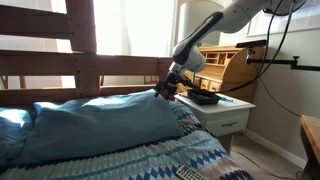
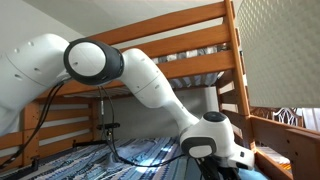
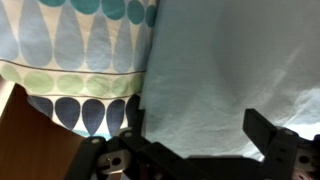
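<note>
A blue pillow (image 1: 103, 127) lies along the head of the bed, on patterned bedding (image 1: 110, 168). At its upper right corner is my gripper (image 1: 165, 91), reaching down from the right; contact is hard to tell there. In the wrist view the gripper stands open over pale blue cloth (image 3: 205, 80), nothing held between its fingers. Teardrop-patterned fabric (image 3: 85, 45) shows to the left of that cloth. In exterior view 2 the arm hides most of what lies beneath the gripper.
A white nightstand (image 1: 222, 119) beside the bed bears a black tray (image 1: 204, 97) and a wooden roll-top cabinet (image 1: 226, 68). Wooden bed rails (image 1: 45, 66) stand behind the pillow. A remote (image 1: 190, 173) lies on the bedding in front.
</note>
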